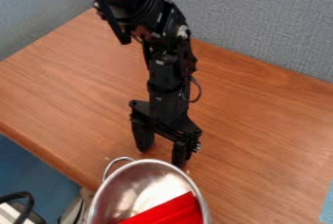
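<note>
My black gripper (163, 142) stands open over the wooden table, its two fingers pointing down, just behind a metal pot at the bottom centre. Nothing shows between the fingers. The pot (123, 191) has a wire handle on its upper left rim and holds a red object (169, 211) lying at its lower right.
The wooden table (258, 121) is clear to the left, right and back. Grey partitions (267, 14) stand behind it. Its left front edge drops to a blue area, where a black loop and a light object sit at the lower left corner.
</note>
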